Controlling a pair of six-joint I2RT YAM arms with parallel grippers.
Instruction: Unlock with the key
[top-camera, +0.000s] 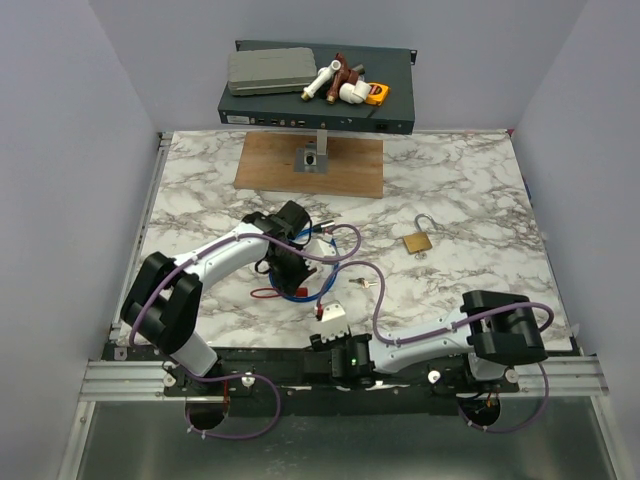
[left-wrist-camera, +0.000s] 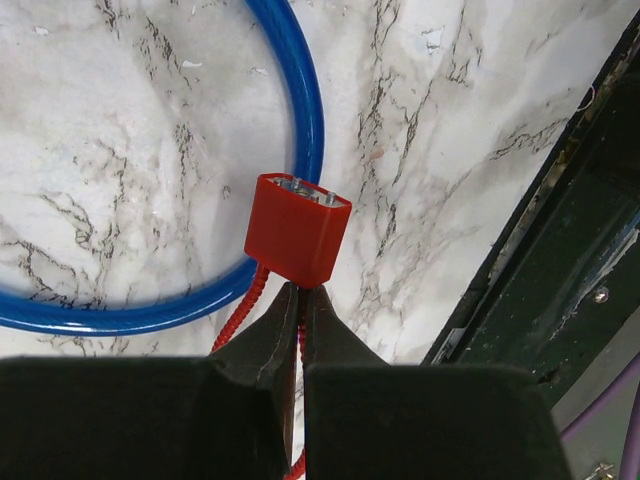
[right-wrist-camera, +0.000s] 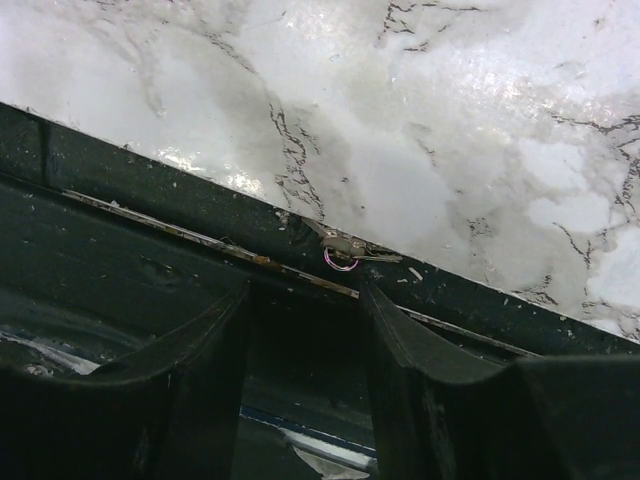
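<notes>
A brass padlock lies on the marble at the right, and a small key lies near the middle. In the right wrist view a bunch of keys with a ring sits in the dark gap at the table's front edge, just beyond my right gripper, whose fingers are apart with nothing between. My left gripper is shut, holding a red plastic block by its red cord over a blue hoop.
A wooden board with a metal fitting is at the back, behind it a raised dark shelf holding tools. The marble's right side is mostly clear.
</notes>
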